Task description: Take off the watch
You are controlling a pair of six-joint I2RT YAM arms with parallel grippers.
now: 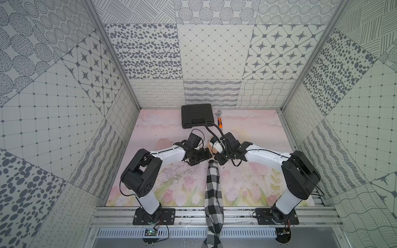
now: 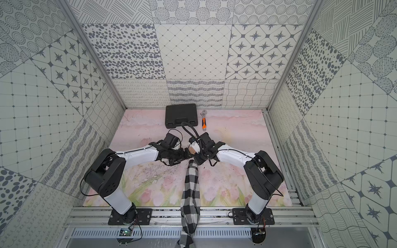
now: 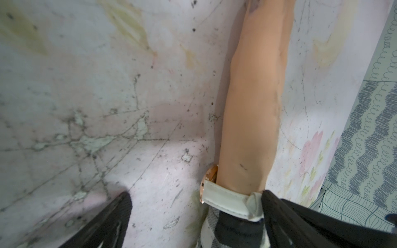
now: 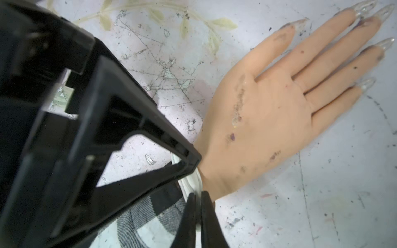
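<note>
A watch with white strap [image 3: 227, 198] and rose-gold case [image 3: 206, 177] circles the mannequin hand's [image 4: 264, 119] wrist, above a checked sleeve [image 2: 190, 186]. My left gripper stands open low around the wrist, its right finger against the strap's folded part. My right gripper is shut at the white strap, seen in the right wrist view with its fingertips over the band; whether the strap is pinched between them is unclear. Both grippers crowd over the wrist in the top views, largely hiding the watch.
A black case [image 1: 196, 113] and an orange-handled adjustable wrench [image 2: 203, 120] lie at the back of the table, just beyond the grippers. The table [image 1: 153, 124] is clear to the left and right behind the arms.
</note>
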